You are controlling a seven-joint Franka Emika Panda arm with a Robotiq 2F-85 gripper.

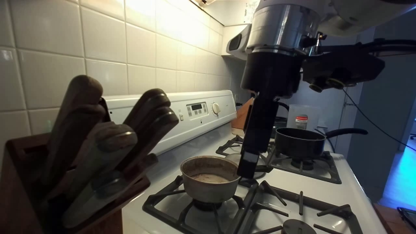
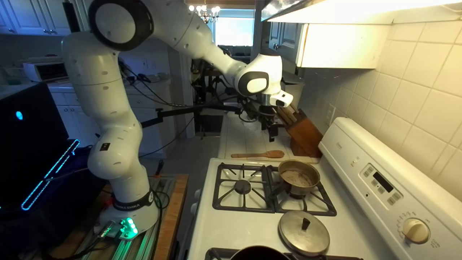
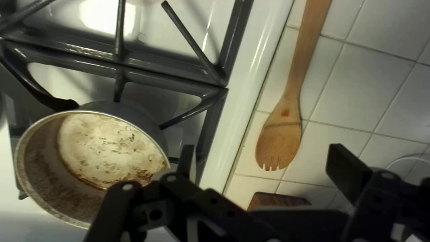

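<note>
My gripper is open, its two fingers wide apart with nothing held between them. Below and between them in the wrist view, a wooden spoon (image 3: 280, 141) with a slotted tip lies flat on the white tiled counter. A worn grey pot (image 3: 109, 141), empty inside, sits left of the fingers on a burner grate; exterior view 2 shows the pot (image 2: 297, 177) near the counter end of the stove. In that view the gripper (image 2: 271, 132) hangs above the counter by the spoon (image 2: 264, 154). From exterior view 1, a dark finger (image 1: 255, 132) covers part of the pot's handle.
The knife block (image 2: 305, 136) stands on the counter close beside the gripper. A metal lid (image 2: 304, 232) rests on the stove behind the pot. Farther along is a black pan (image 1: 300, 142) on another burner. The front burner (image 2: 242, 187) beside the pot is bare.
</note>
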